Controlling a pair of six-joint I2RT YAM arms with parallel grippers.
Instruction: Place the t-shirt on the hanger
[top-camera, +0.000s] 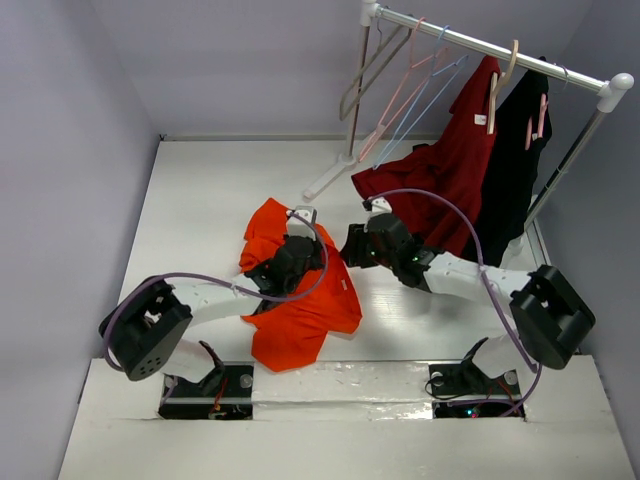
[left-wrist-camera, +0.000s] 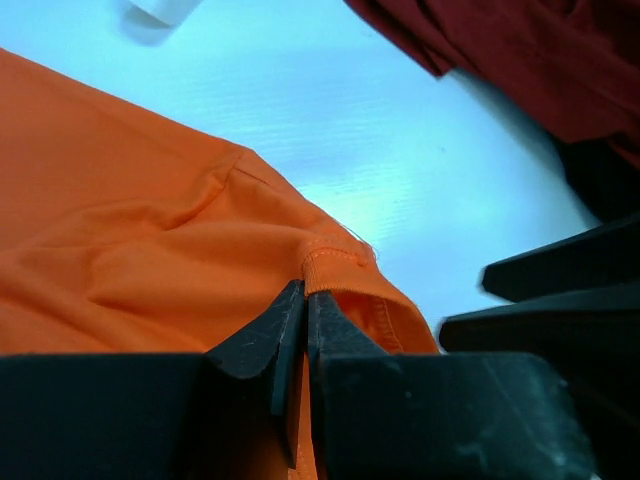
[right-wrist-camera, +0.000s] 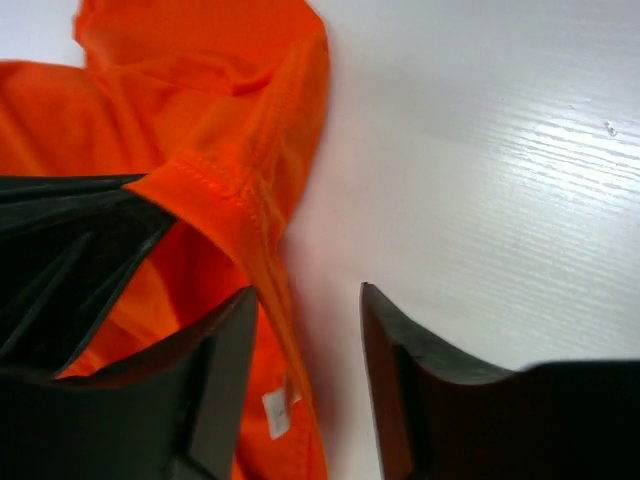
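Observation:
An orange t-shirt (top-camera: 290, 335) lies spread on the white table under my left arm. In the left wrist view my left gripper is shut on a stitched, raised edge of the t-shirt (left-wrist-camera: 150, 240). The right wrist view shows that pinched edge rising off the table. My right gripper stands open beside it, its left finger (right-wrist-camera: 230, 345) close to the orange cloth and clear table under the gap. Empty hangers, one pink (top-camera: 397, 90) and one blue (top-camera: 420, 112), hang from the rack.
The rack's white rail (top-camera: 480, 46) crosses the back right. A beige hanger (top-camera: 370, 75) hangs at its left end. A dark red garment (top-camera: 450, 150) and a black garment (top-camera: 510, 160) hang behind my right arm. The table's left side is clear.

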